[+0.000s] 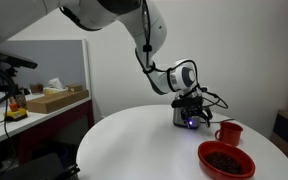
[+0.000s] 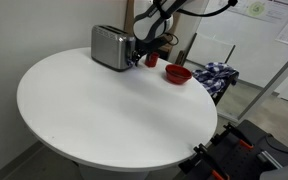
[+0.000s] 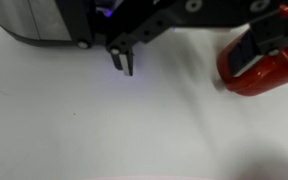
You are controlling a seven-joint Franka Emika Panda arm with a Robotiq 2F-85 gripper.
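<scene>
A silver toaster (image 2: 110,47) stands near the table's back edge in exterior view 2; the arm partly hides it in exterior view 1. My gripper is low beside the toaster, with its fingers (image 3: 124,62) spread and only white table showing between them. At the right of the wrist view, a red mug (image 3: 274,76) lies close by the right finger; whether they touch I cannot tell. The same mug (image 1: 229,133) stands upright to the right of the gripper in exterior view 1.
A red bowl (image 1: 205,151) with dark contents sits nearer the front right of the round white table. Beyond the table edge is a checkered cloth (image 2: 216,77). The table's broad left and middle area is clear.
</scene>
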